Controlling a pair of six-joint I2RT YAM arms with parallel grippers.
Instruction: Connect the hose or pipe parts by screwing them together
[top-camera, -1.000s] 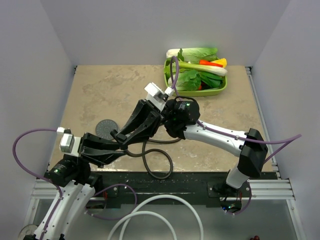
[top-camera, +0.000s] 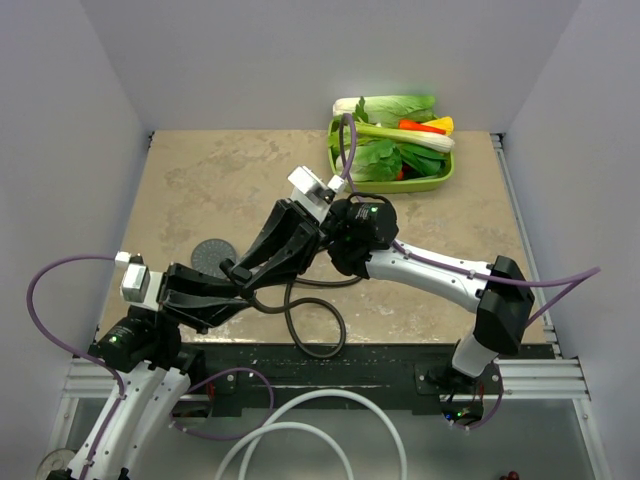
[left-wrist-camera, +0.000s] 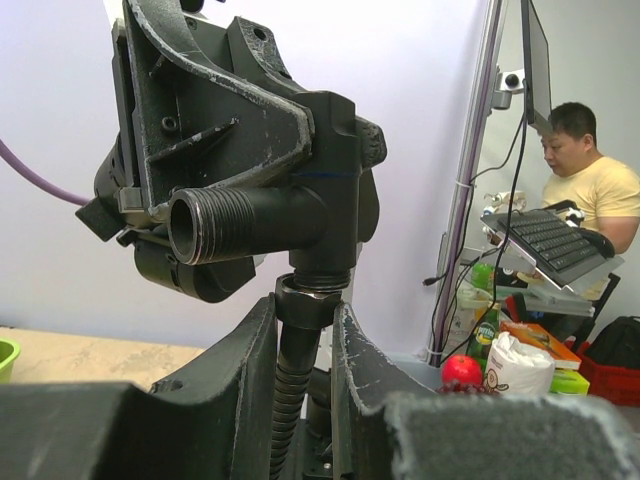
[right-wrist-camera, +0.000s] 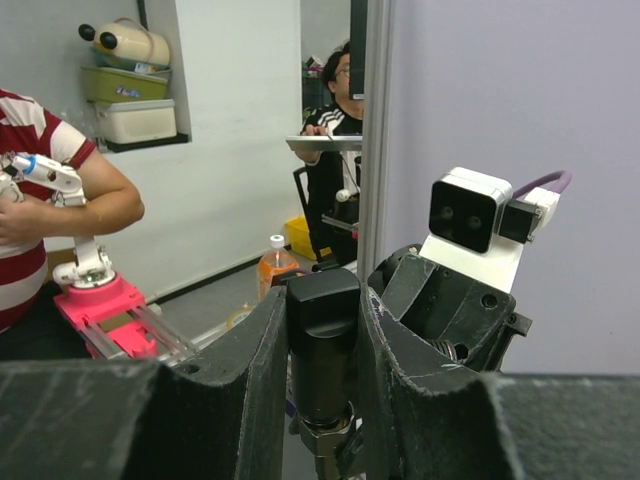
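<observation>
The dark hose (top-camera: 315, 307) loops over the counter and rises to the two grippers, which meet above its front left. In the left wrist view, my left gripper is closed round the threaded nut and the corrugated hose below it. A black tee fitting (left-wrist-camera: 255, 220) with an open threaded side port sits on top of that nut. My right gripper grips the fitting's dark body from the other side, seen in the right wrist view with the coupling beneath it.
A green basket of vegetables (top-camera: 392, 185) stands at the back right. A round grey disc (top-camera: 212, 255) lies on the counter (top-camera: 200, 180) at the left. White tubing (top-camera: 390, 430) loops below the front edge. The middle right is under my right arm.
</observation>
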